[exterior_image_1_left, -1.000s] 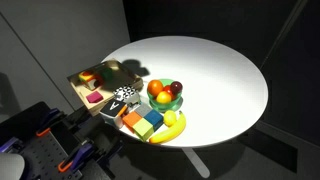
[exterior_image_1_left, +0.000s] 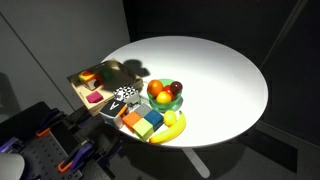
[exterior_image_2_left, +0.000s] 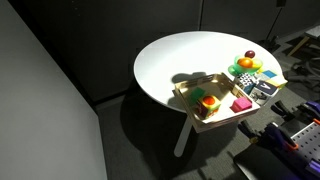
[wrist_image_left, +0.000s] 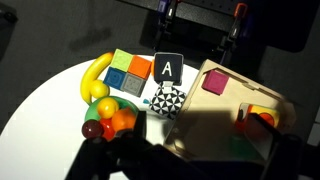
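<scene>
In the wrist view my gripper is open, with its dark fingers wide apart along the lower edge. Between and beyond them is a wooden tray (wrist_image_left: 202, 128), seen from above and apparently well below. The tray holds a dark pink block (wrist_image_left: 215, 81), plus a yellow block (wrist_image_left: 263, 112) with a round orange-red thing (wrist_image_left: 265, 120) by it; a green piece (wrist_image_left: 243, 147) is partly hidden. Left of the tray lie a black block marked A (wrist_image_left: 168, 69) and a checkered piece (wrist_image_left: 167, 101). Neither exterior view shows the fingertips clearly.
A green bowl of fruit (exterior_image_1_left: 176, 103) stands on the white round table (exterior_image_1_left: 215, 70). Near the front edge are a banana (exterior_image_1_left: 170, 130), a yellow fruit (exterior_image_1_left: 170, 117) and several coloured blocks (exterior_image_1_left: 143, 129). The table's far side is clear.
</scene>
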